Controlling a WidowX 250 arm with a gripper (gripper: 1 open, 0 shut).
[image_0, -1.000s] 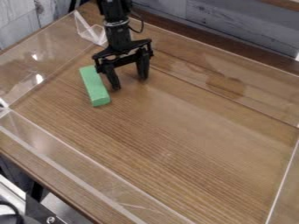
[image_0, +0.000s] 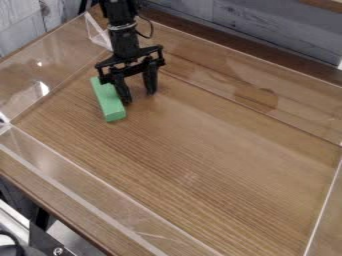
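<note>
The black gripper (image_0: 131, 70) hangs from its arm at the top left, its dark fingers spread low over the wooden surface. A green block (image_0: 110, 104) lies lengthwise on the wood, its upper end beside or under the left fingers. The fingers are part open.
The wooden floor (image_0: 201, 170) is bare across the middle and right. White edges border it at the top right, far right and lower left, with a dark gap beyond the lower left edge.
The gripper has shifted slightly down and left, closer over the green block's upper end. The block looks almost unmoved.
</note>
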